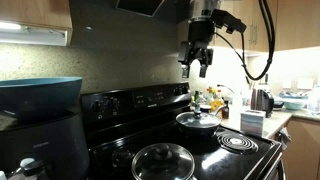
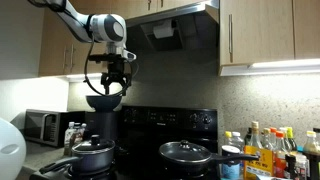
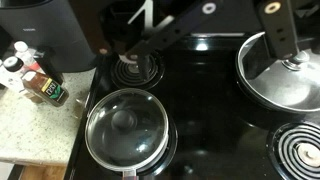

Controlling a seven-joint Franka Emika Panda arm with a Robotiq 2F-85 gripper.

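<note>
My gripper (image 1: 194, 73) hangs high above the black stove (image 1: 115, 160), pointing down, its fingers apart and nothing visible between them. In exterior view 2 the gripper (image 2: 115, 86) appears at the upper left. Dark finger parts cross the top of the wrist view. A pot with a glass lid (image 3: 127, 130) sits on a burner at the wrist view's lower middle; the same pot (image 2: 92, 157) is at left in exterior view 2. A wider lidded pan (image 3: 290, 82) rests on another burner at right, also seen as a pan (image 2: 187, 153) with a long dark handle.
A blue bowl (image 1: 40, 95) stands on a black appliance (image 1: 45, 142) beside the stove. Bottles (image 3: 45, 87) crowd the left counter; several more bottles (image 2: 265, 148) stand at the other side. An exposed coil burner (image 1: 238, 142) is clear. The range hood (image 2: 185, 40) hangs overhead.
</note>
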